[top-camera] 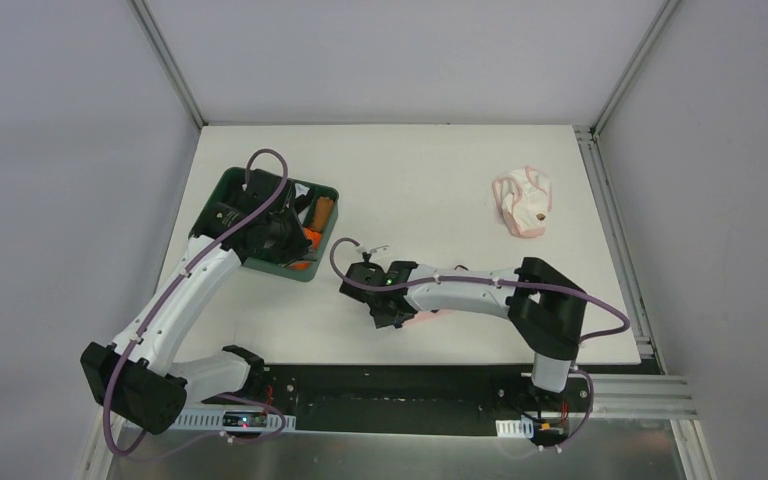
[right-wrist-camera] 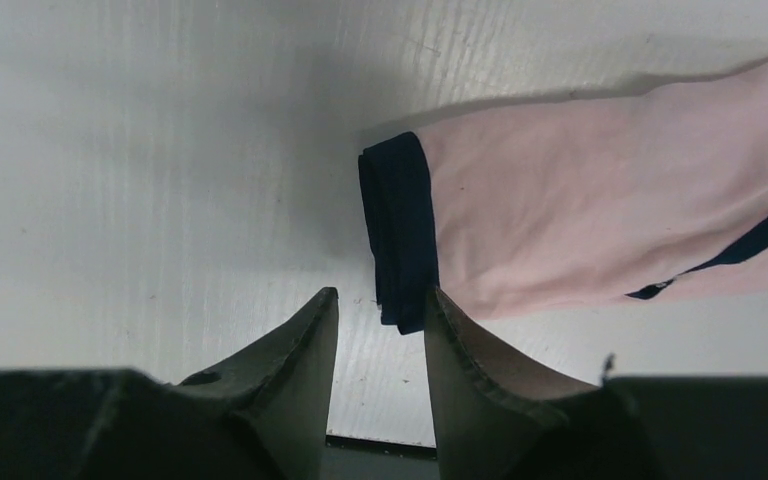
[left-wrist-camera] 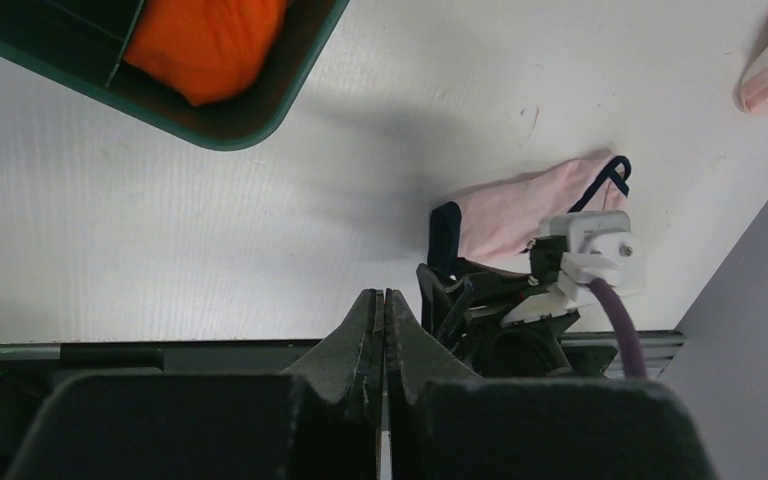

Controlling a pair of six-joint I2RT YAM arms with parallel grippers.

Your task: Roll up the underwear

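Note:
Pink underwear with a navy waistband lies folded into a long strip on the table, its band end toward the left. Most of it is covered by my right arm in the top view. My right gripper is open over the table by the near corner of that band end, holding nothing. In the left wrist view the underwear shows partly behind the right gripper. Shut, with nothing seen between its fingers, my left gripper hangs near the green box's front right corner.
The divided green box at the left of the table holds rolled orange cloth and a brown item. A crumpled white cloth with pink trim lies far right. The table's back middle is bare.

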